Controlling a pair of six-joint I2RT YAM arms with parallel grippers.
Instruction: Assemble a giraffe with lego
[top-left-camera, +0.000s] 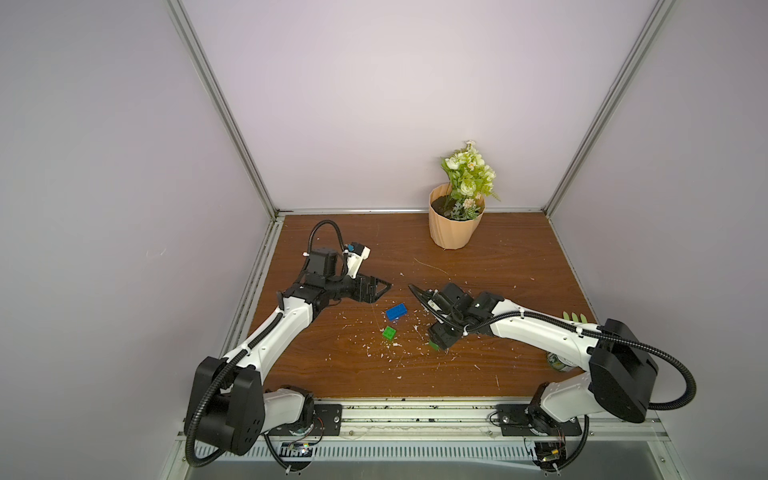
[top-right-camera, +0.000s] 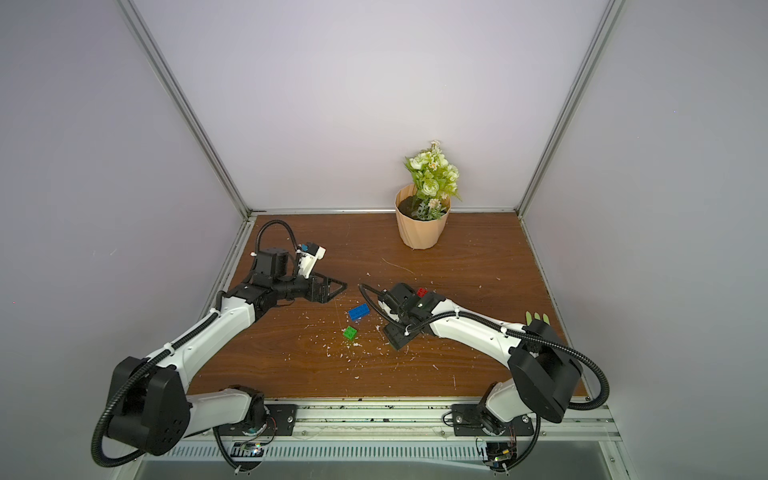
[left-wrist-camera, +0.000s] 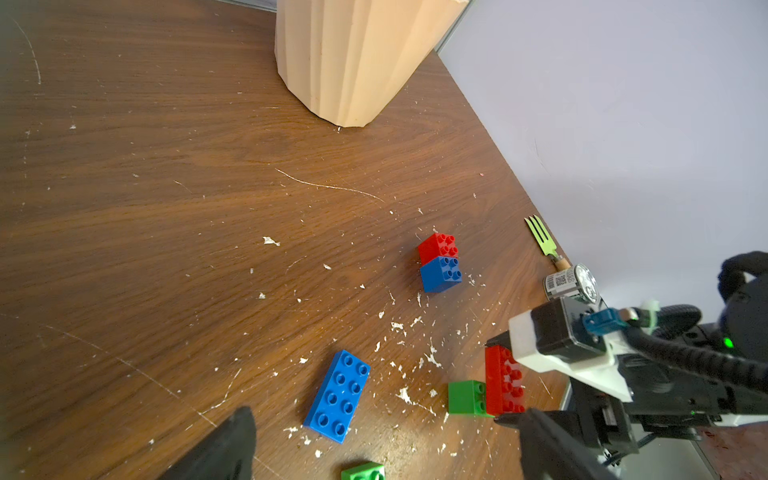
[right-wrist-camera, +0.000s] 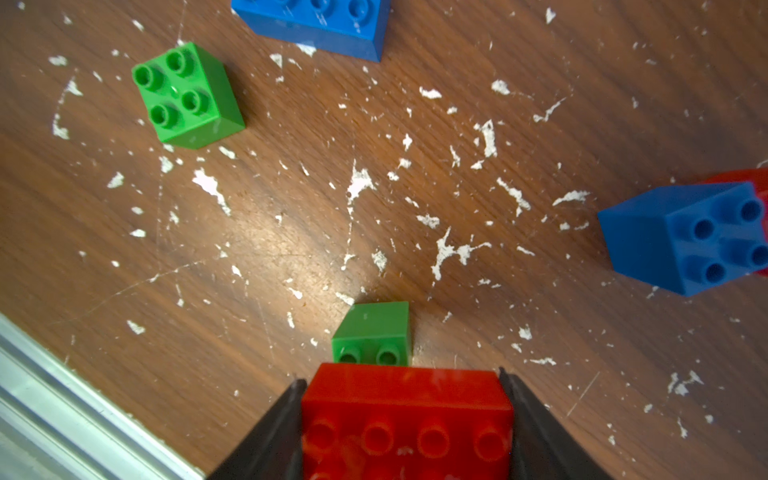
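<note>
A long red brick (right-wrist-camera: 406, 400) sits lengthwise between the fingers of my right gripper, which is shut on it, studs showing in the right wrist view. Just beyond and partly hidden by it is a green brick (right-wrist-camera: 372, 332). My left gripper stands open and empty at the table's left side. Ahead of its fingertips lie a long blue brick (left-wrist-camera: 339, 396) and a second green brick (right-wrist-camera: 188, 96). A small blue brick (left-wrist-camera: 441, 274) and a small red brick (left-wrist-camera: 437, 246) are close together, farther back behind the right arm.
At the back of the table stands a plant pot (top-left-camera: 453, 229). A green fork (left-wrist-camera: 542, 233) and a can (left-wrist-camera: 572, 283) lie by the right wall. White flecks are scattered over the middle of the table. The back left of the tabletop is clear.
</note>
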